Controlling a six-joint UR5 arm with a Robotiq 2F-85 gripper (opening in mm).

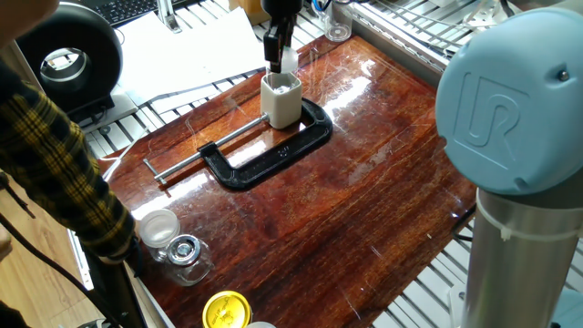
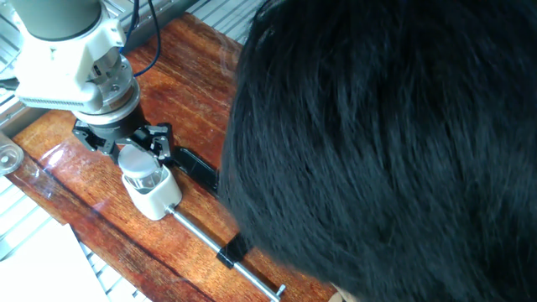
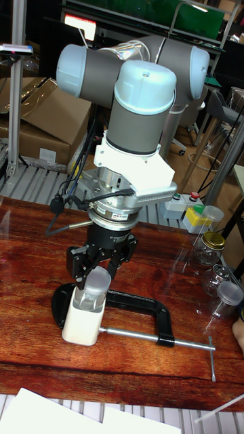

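Note:
A clear jar with a frosted white lid (image 3: 96, 279) stands in a white square holder (image 3: 81, 323), its upper part showing above the rim. Around the holder sits a black C-clamp (image 1: 273, 160), its screw bearing on the holder's side. My gripper (image 2: 138, 151) points down at the jar, with its black fingers (image 3: 77, 265) spread to either side of the lid. Whether the fingers press on the lid cannot be made out. From exterior view 1, only the dark lower end of the gripper shows, close beside the lid (image 1: 290, 60).
Several jars, one with a yellow lid (image 1: 226, 311), stand along the table's side near a person's plaid sleeve (image 1: 64, 173). The person's head (image 2: 377, 143) hides much of exterior view 2. Open wooden tabletop (image 1: 364, 210) lies beyond the clamp.

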